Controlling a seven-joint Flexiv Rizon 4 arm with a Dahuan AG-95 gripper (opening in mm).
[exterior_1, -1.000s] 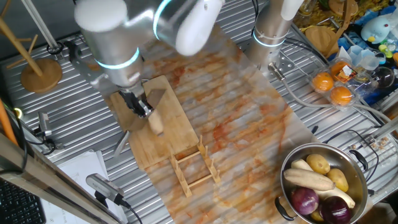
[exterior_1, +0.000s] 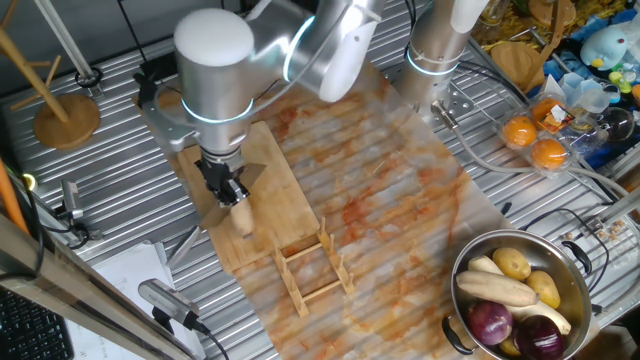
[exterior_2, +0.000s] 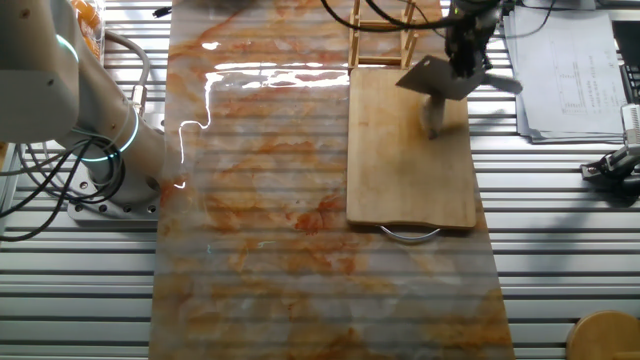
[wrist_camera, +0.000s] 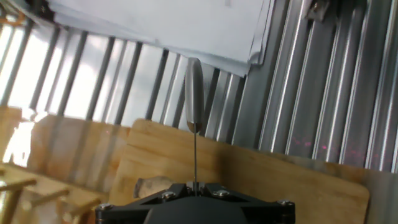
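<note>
My gripper is shut on a knife over the wooden cutting board (exterior_2: 400, 160). The knife's broad metal blade (exterior_2: 438, 78) shows flat in exterior view 2, while its grey handle (wrist_camera: 194, 93) points away from the fingers in the wrist view. Close by the blade is a pale, elongated vegetable (exterior_1: 243, 217) on or just above the board. Its lower end (exterior_2: 433, 118) looks blurred in exterior view 2. Only a cut-looking part of the vegetable (wrist_camera: 153, 185) shows beside the gripper in the wrist view. Whether blade and vegetable touch, I cannot tell.
A small wooden rack (exterior_1: 313, 270) adjoins the board's edge. At the front right stands a metal pot (exterior_1: 570, 290) of potatoes, purple onions and long pale vegetables. Papers (exterior_2: 570, 80) lie beyond the board. The marbled mat (exterior_1: 400, 230) is mostly clear between rack and robot base.
In exterior view 1 the gripper and knife have moved down the picture, toward the rack end of the board. The vegetable has shifted the same way, staying beside the blade.
</note>
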